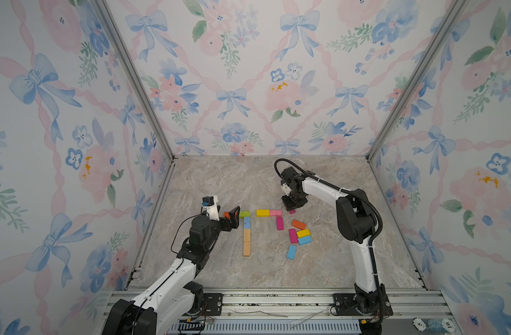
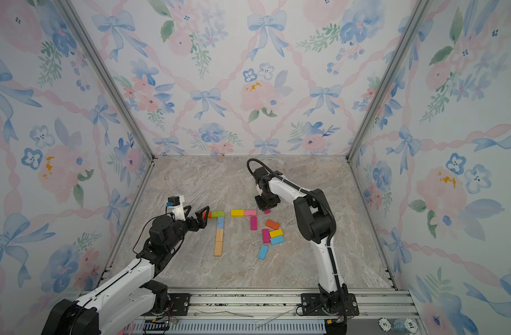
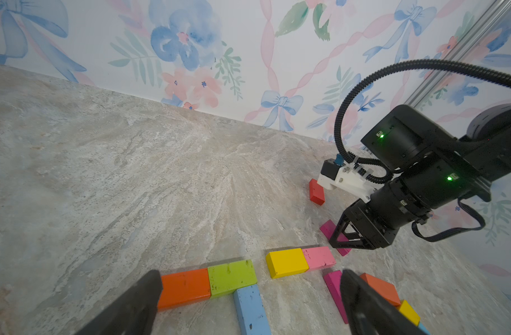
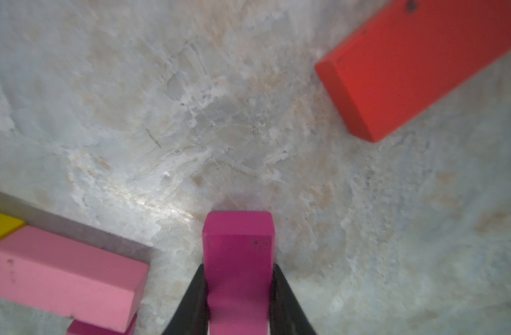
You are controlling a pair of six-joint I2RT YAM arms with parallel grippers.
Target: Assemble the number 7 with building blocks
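In the right wrist view a magenta block (image 4: 239, 268) sits between the fingers of my right gripper, which are shut on its two long sides. To its left a yellow block (image 3: 286, 262) and a pink block (image 3: 318, 257) lie end to end, with another magenta block (image 1: 279, 223) running down from the pink one. My left gripper is spread open with nothing between its fingers. Beyond it an orange block (image 3: 183, 288) and a green block (image 3: 232, 277) form a row, with a blue block (image 3: 251, 310) below the green.
Wooden blocks (image 1: 246, 243) continue below the blue one. A loose red block (image 4: 417, 61) lies behind the right gripper. Several loose blocks, including an orange one (image 1: 299, 224) and a yellow one (image 1: 303, 233), lie at front right. The back left of the table is bare.
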